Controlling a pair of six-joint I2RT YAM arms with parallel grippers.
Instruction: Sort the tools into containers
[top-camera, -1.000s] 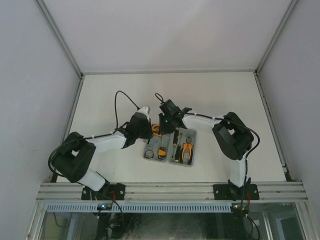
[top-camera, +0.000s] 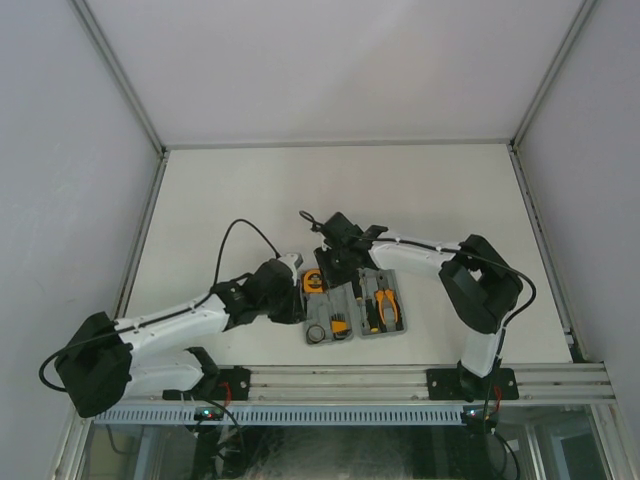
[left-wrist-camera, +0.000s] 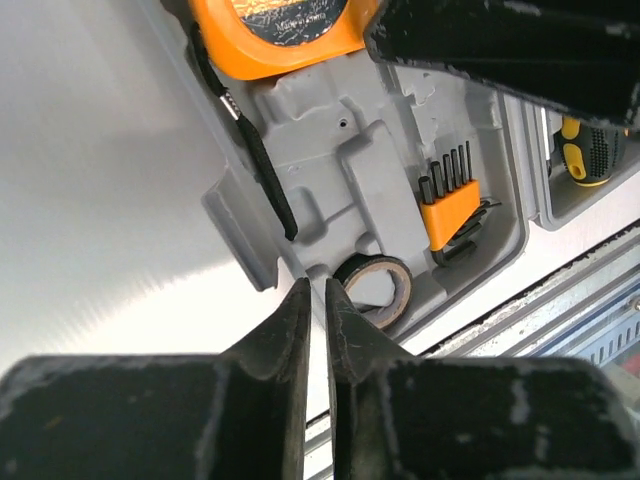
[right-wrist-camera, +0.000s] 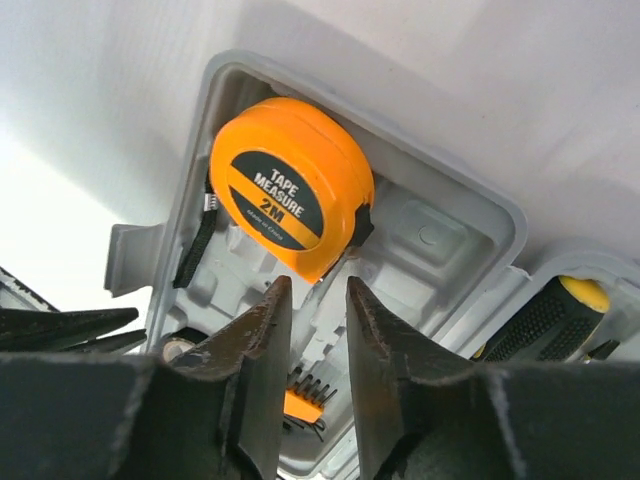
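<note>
The grey tool case (top-camera: 330, 298) lies open flat on the table, its two halves side by side. An orange tape measure (right-wrist-camera: 285, 185) sits in its compartment, its black strap (left-wrist-camera: 265, 175) running along the case's left side. Below it lie a roll of black tape (left-wrist-camera: 388, 290) and an orange hex key holder (left-wrist-camera: 450, 212). Narrowly open, my left gripper points at the case's left edge near the latch, nothing between its fingers. My right gripper is part open just in front of the tape measure, empty.
In the case's right half are orange pliers (top-camera: 387, 306) and a yellow-black screwdriver (right-wrist-camera: 555, 318). The two arms stand close together over the left half. The white table (top-camera: 230, 190) is clear behind and at both sides.
The case has shifted to the right and towards the front and turned slightly. My left arm has come down along its left side; the right gripper has moved slightly.
</note>
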